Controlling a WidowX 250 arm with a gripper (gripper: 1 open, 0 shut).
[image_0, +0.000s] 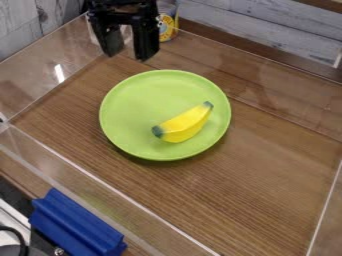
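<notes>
My gripper (127, 36) is at the top of the view, black, open, over the wooden table above the green plate. A yellow banana (183, 122) lies on the right part of the green plate (134, 105). Nothing shows between the gripper's fingers.
A can (168, 22) stands at the back, partly behind the gripper. A blue block (74, 225) lies at the lower left. Clear plastic sheeting borders the table on the left. The right half of the table (267, 170) is bare.
</notes>
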